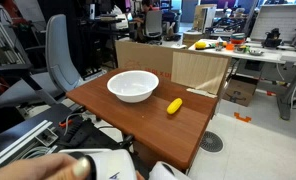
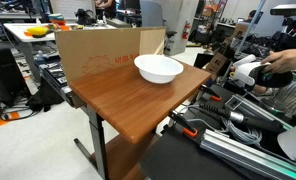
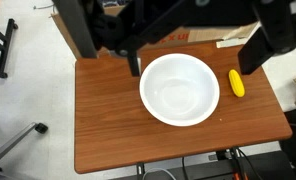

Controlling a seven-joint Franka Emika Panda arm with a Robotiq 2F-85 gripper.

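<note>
A white bowl (image 1: 133, 86) stands upright on the brown wooden table (image 1: 140, 118); in the wrist view the bowl (image 3: 179, 90) looks empty. To one side of it lies a small yellow object (image 1: 174, 105), long and rounded; the wrist view shows this yellow object (image 3: 236, 83) close to the bowl, not touching. The second exterior view does not clearly show it. My gripper is open high over the table, its dark, blurred fingers (image 3: 110, 28) set wide apart. Nothing shows between them.
Cardboard panels (image 2: 98, 52) stand upright along one side of the table. A grey chair (image 1: 62, 50) is near another side. Cables (image 2: 243, 133) and a metal frame lie by the robot's side. Much of the tabletop around the bowl is bare.
</note>
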